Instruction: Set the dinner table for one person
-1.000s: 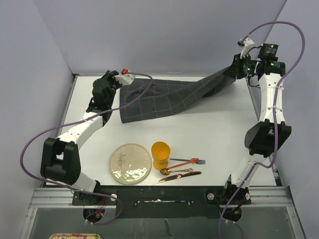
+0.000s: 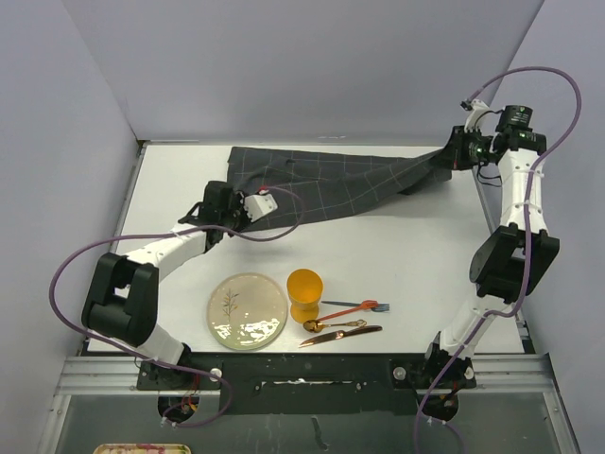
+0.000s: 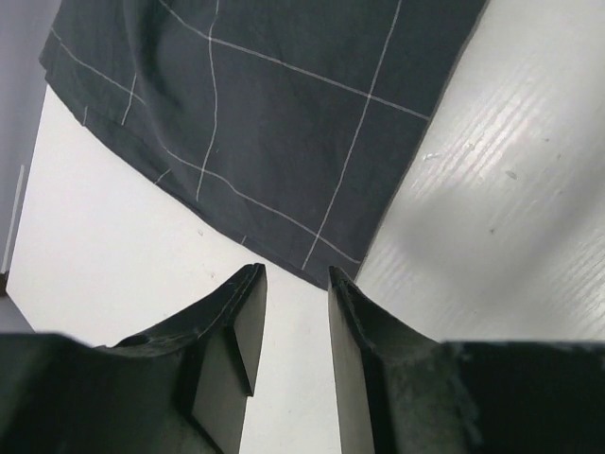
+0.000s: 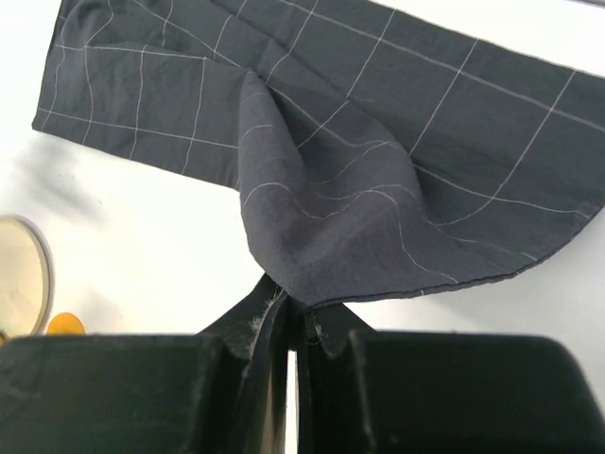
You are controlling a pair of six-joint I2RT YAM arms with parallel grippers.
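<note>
A dark grey checked cloth (image 2: 326,184) lies across the back of the white table, its left part flat and its right end lifted. My right gripper is shut on that raised edge, and folds of the cloth (image 4: 331,222) drape from it. Over the cloth's near left corner hovers my left gripper, its fingers parted with nothing between them; in the left wrist view the cloth (image 3: 284,123) lies just beyond the tips. Toward the front stand a cream plate (image 2: 248,312) and an orange cup (image 2: 304,288). Right of the cup lie a knife (image 2: 340,336), gold spoon (image 2: 315,326) and fork (image 2: 378,307).
A red-handled utensil (image 2: 354,310) crosses the fork beside the cup. A patterned tray (image 2: 142,448) shows at the bottom edge. The table's middle and right front (image 2: 435,265) are bare. Walls close in the back and both sides.
My left gripper has moved from the cloth's back left corner toward its near left corner. The right gripper has shifted slightly right and nearer, drawing the cloth's raised end along.
</note>
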